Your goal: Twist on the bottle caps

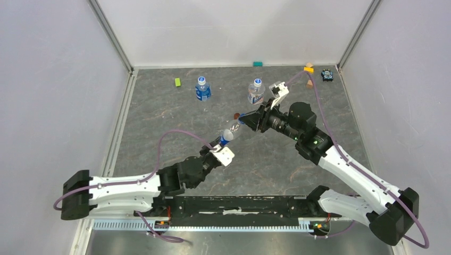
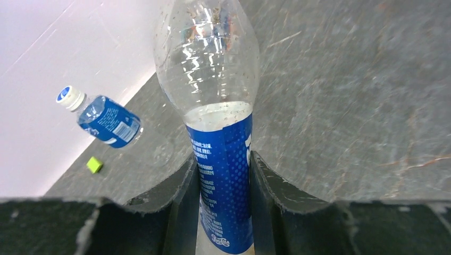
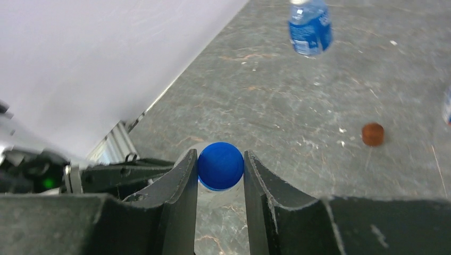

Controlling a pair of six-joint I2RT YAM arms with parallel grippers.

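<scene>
An empty plastic bottle with blue label [image 2: 223,180] is held by my left gripper, shut on its lower body. In the top view it tilts toward my right gripper, which is shut on a blue cap [image 3: 220,162] at the bottle's mouth. Whether the cap is threaded on cannot be told. Two other bottles stand at the back: one with white-and-blue cap [image 1: 202,91] and a clearer one [image 1: 256,93], also capped.
Small blocks lie around the back: green [image 1: 177,82], teal [image 1: 258,64], yellow [image 1: 308,69]. A brown round piece [image 3: 372,134] lies behind the held bottle. A dark toy [image 1: 327,75] sits back right. The floor's front middle is clear.
</scene>
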